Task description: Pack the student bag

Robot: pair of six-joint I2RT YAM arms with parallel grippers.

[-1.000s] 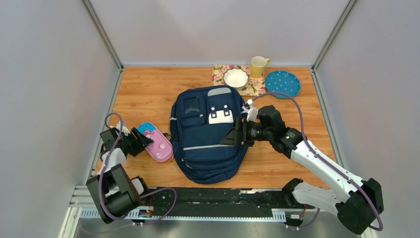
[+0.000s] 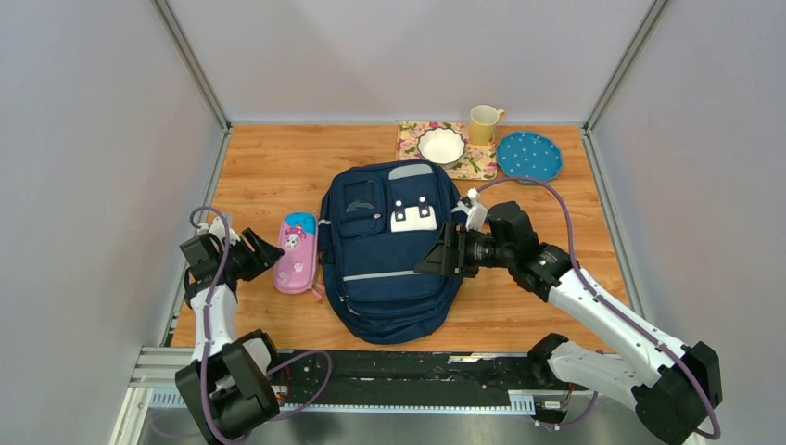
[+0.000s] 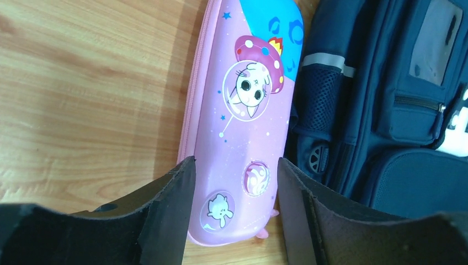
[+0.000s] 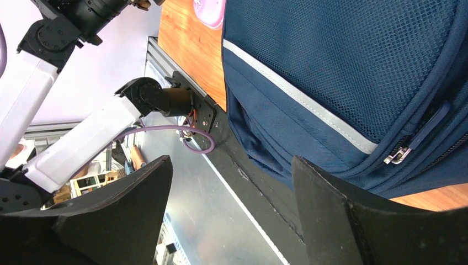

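A pink pencil case with a blue corner lies flat on the table, its long side close along the bag's left edge. The navy student bag lies on its back in the middle, and no opening shows in it. Just left of the case is my left gripper, part open; in the left wrist view its fingers appear on either side of the case's lower part, not visibly gripping it. Over the bag's right side stands my right gripper, open and empty; in its wrist view the bag's lower pocket is beyond the fingers.
Behind the bag are a floral placemat, a white bowl, a yellow mug and a blue dotted plate. Bare wooden table is free at the back left.
The pencil case has turned from slanted to nearly straight beside the bag. My left gripper drew back left a little. The right arm has hardly moved.
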